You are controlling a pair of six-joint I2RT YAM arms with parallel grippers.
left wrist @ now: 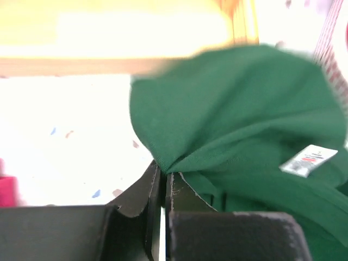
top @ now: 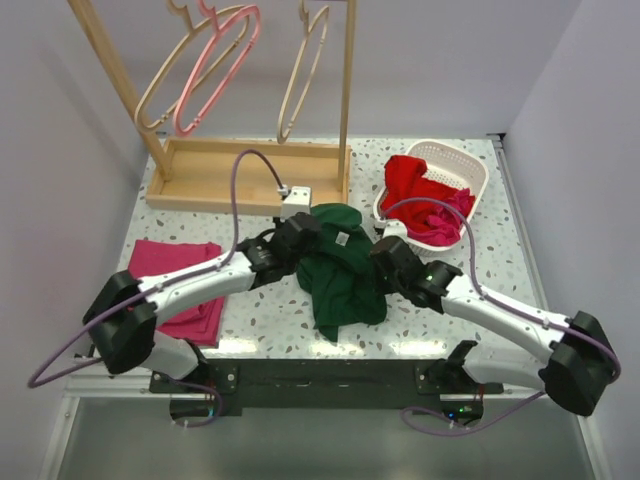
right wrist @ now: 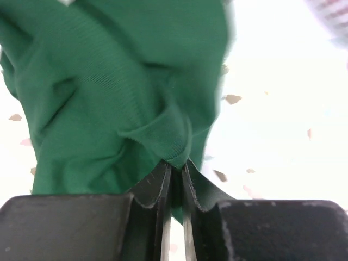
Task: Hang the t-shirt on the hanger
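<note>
A dark green t-shirt (top: 345, 290) lies bunched on the speckled table between my two arms, a white label (left wrist: 309, 160) showing on it. In the left wrist view, my left gripper is shut on a gathered edge of the shirt at its left side. A fold at the shirt's right side stands between the close-set fingertips of my right gripper; how firmly they pinch it is hard to see. Two beige hangers and a pink hanger (top: 218, 62) hang from the wooden rack (top: 349, 90) above the back of the table.
A white basket (top: 475, 172) with red and magenta clothes stands at the back right. Folded crimson cloth (top: 150, 258) lies on the left. Behind the shirt is the rack's wooden base (top: 250, 172). The front right of the table is clear.
</note>
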